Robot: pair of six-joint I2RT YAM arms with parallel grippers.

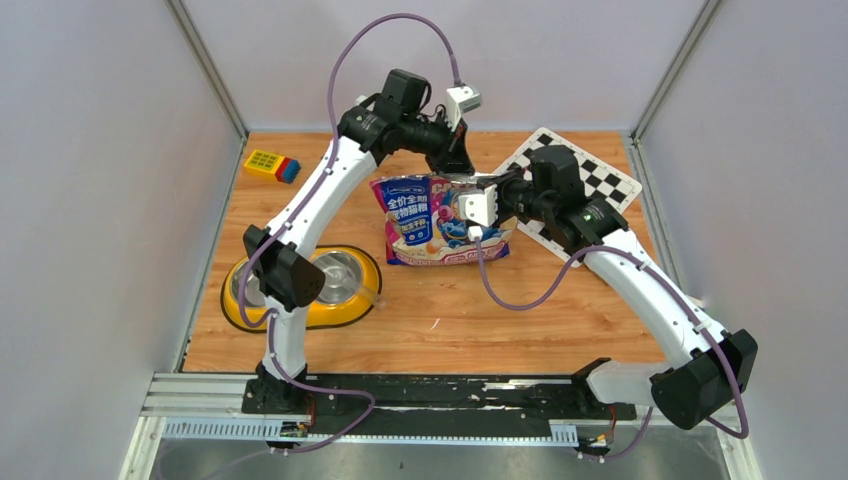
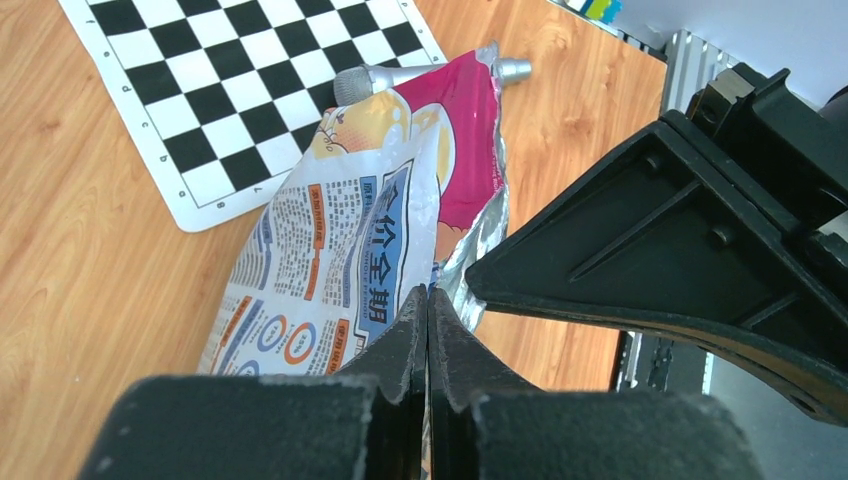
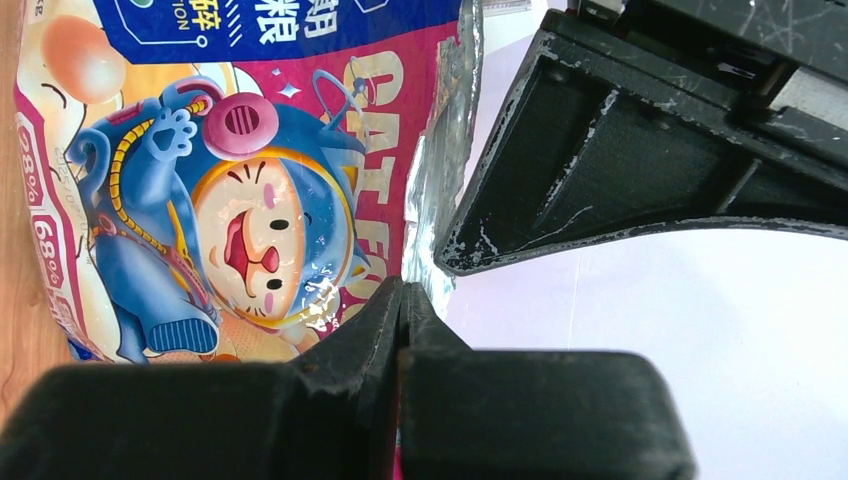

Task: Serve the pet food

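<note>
The colourful cat food bag (image 1: 410, 225) stands upright at the middle of the table, its silver top edge (image 2: 490, 225) creased. Side by side at that edge, my left gripper and right gripper both have their fingers shut. Thin slivers of bag film show between the fingers in each wrist view, so each pinches the edge. Whether the bag's mouth is parted cannot be made out. A yellow double feeder with metal bowls (image 1: 338, 278) sits at left, partly behind my left arm. Something clear, perhaps a scoop (image 1: 372, 294), lies at its right bowl.
A black-and-white checkerboard (image 1: 605, 182) lies at the back right, beside a grey microphone (image 2: 385, 80). Toy blocks (image 1: 265, 163) sit at the back left. The front middle of the table is bare. Both arms crowd closely over the bag.
</note>
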